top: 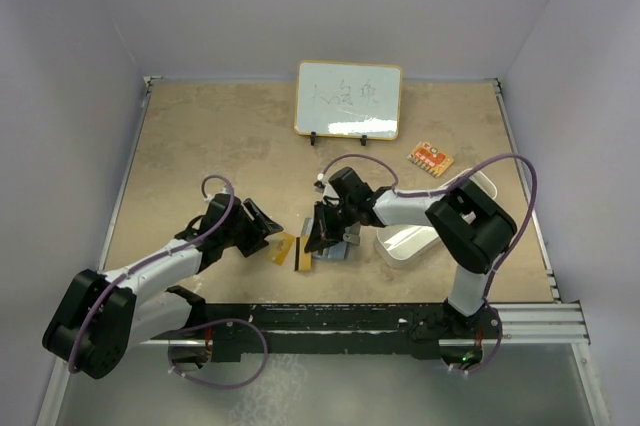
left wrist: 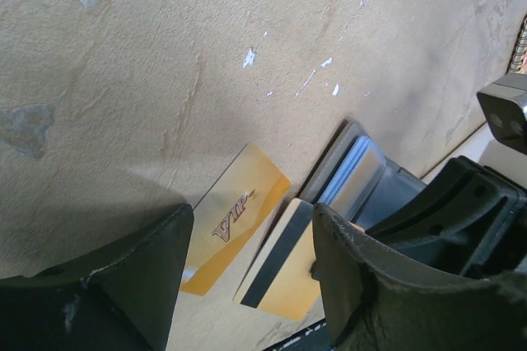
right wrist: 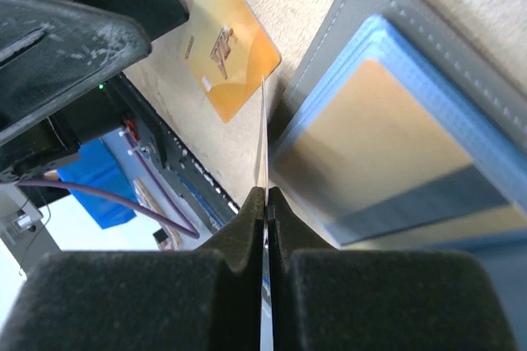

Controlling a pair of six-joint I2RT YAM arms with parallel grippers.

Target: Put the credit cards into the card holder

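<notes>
Pinched edge-on in my right gripper is a thin card. From the left wrist view its face is yellow with a black stripe (left wrist: pixel 288 260). The striped card stands close beside the grey and blue card holder (right wrist: pixel 428 38). A yellow card with a dark stripe (right wrist: pixel 395 133) shows in that holder. In the top view the right gripper covers much of the holder. My left gripper has its fingers apart. Between and beyond them a yellow VIP card (left wrist: pixel 235 211) rests at the table, its left edge partly behind one finger.
A white tray (top: pixel 405 246) lies right of the holder, partly under my right arm. A small orange object (top: pixel 431 158) and a whiteboard (top: pixel 348 99) are farther back. The table's left rear is free. The two grippers are close together.
</notes>
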